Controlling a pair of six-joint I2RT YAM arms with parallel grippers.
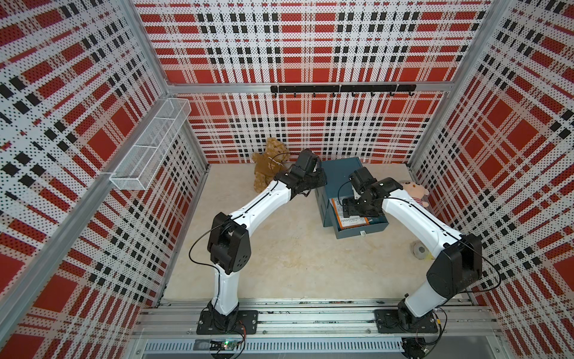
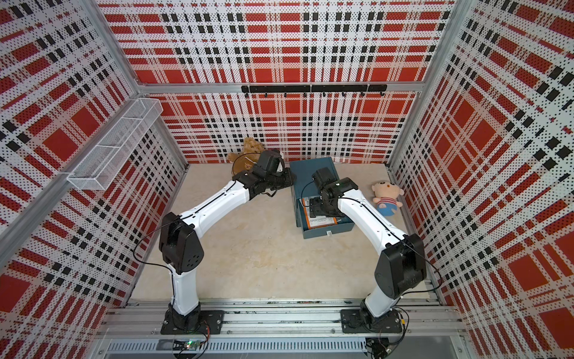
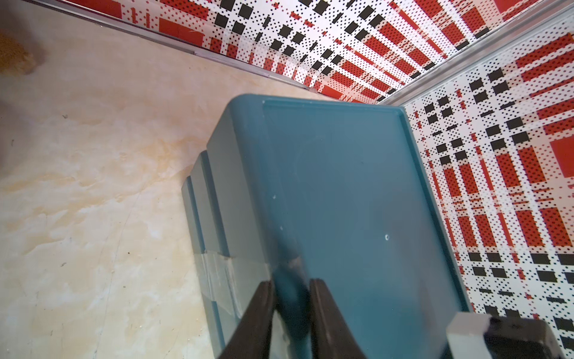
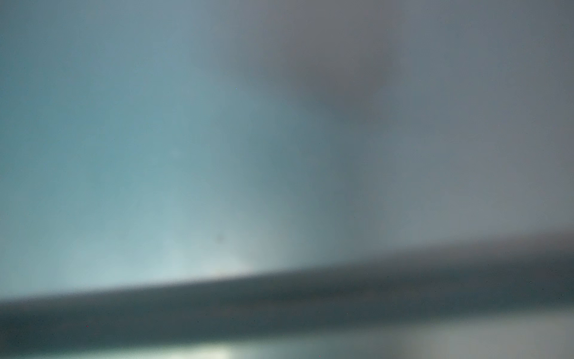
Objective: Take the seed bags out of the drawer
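The blue-grey drawer cabinet (image 1: 340,170) stands at the back, right of the middle, its drawer (image 1: 382,227) pulled out towards the front. Inside lies a white seed bag with orange edging (image 1: 354,222), partly covered by my right gripper (image 1: 348,208). The right wrist view is a blur of blue-grey surface, so the right fingers do not show and what is between them is hidden. At the cabinet's upper left edge is my left gripper, its dark fingertips slightly apart on either side of that edge.
A brown teddy bear (image 1: 263,170) sits behind the left arm. A pink doll (image 2: 387,197) stands right of the cabinet, and a grey roll (image 1: 419,250) lies near the right edge. The table's front and left areas are clear.
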